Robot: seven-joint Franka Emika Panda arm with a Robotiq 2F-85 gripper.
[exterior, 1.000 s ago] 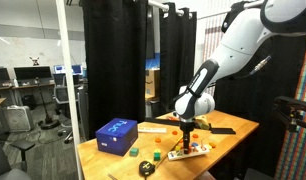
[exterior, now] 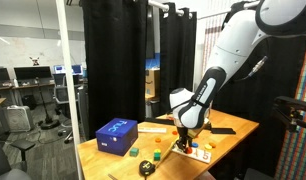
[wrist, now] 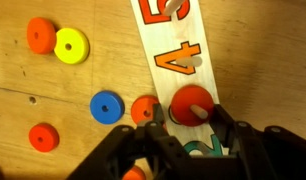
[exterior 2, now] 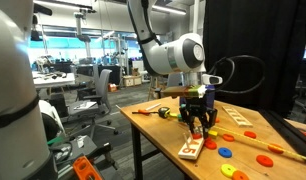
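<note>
In the wrist view a red disc (wrist: 190, 100) sits around a peg on the white number board (wrist: 153, 35), with the peg's tip showing through its hole. My gripper is low over the board, its black fingers (wrist: 225, 124) part open on either side of this disc. Whether they press on it cannot be seen. An orange 4 and part of a red 5 are printed farther up the board, beside bare pegs (wrist: 191, 62). In the second exterior view the gripper (exterior 2: 200, 122) hides much of the board.
Loose on the wooden table lie a blue disc (wrist: 107, 107), a yellow disc (wrist: 72, 45) and several red or orange ones, such as the red disc (wrist: 43, 137). A blue box (exterior: 118, 137) stands left of the board. Bare wood lies right of the board in the wrist view.
The arm's wrist has shifted slightly left and changed its tilt over the board. The blue box has not moved.
</note>
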